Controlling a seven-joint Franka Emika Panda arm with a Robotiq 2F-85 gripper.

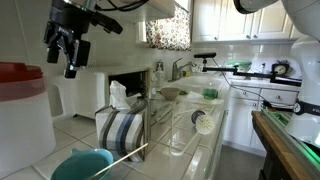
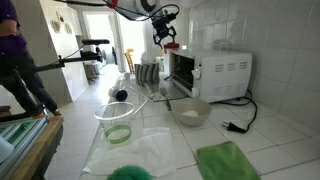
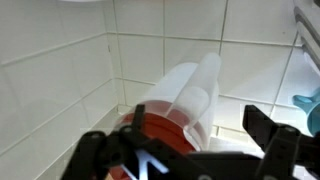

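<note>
My gripper (image 1: 61,65) stands open in exterior view 1, raised above the counter with its fingers apart. Close to its left is a large white container (image 1: 25,120) with a red top (image 1: 20,72). From the wrist, the container's pale surface (image 3: 198,90) and red part (image 3: 158,128) appear beyond and partly between the spread fingers; nothing is held. In exterior view 2 the gripper (image 2: 166,26) is small and far back, above the toaster oven's far end.
A striped holder (image 1: 122,132) stands near a teal cup (image 1: 85,164) with a stick across it. Behind is a white toaster oven (image 2: 222,76). A bowl (image 2: 190,112), clear container (image 2: 116,122) and green cloth (image 2: 227,162) occupy the other counter end.
</note>
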